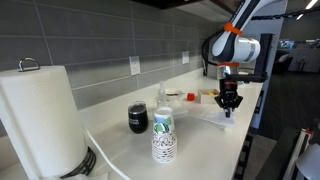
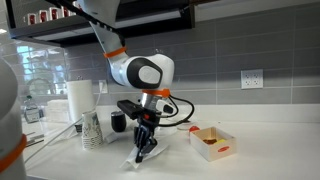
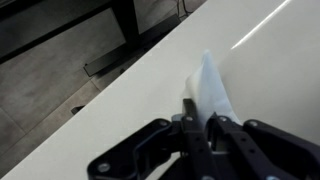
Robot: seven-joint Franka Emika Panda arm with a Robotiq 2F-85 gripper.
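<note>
A thin white cloth or paper towel [image 2: 150, 150] lies bunched on the white counter, near its edge. My gripper [image 2: 136, 163] points down at the counter and is shut, with the cloth gathered at its fingertips. In the wrist view, the cloth [image 3: 210, 88] spreads out from between and beyond the dark fingers of the gripper. From the side, the gripper [image 1: 228, 113] sits low over the right part of the cloth [image 1: 212, 117].
Paper cups [image 1: 164, 145], a dark tumbler [image 1: 138, 118] and a paper towel roll [image 1: 45, 120] stand along the counter. An open box [image 2: 212, 142] sits right of the arm. The counter edge [image 3: 105, 95] drops to the floor close by.
</note>
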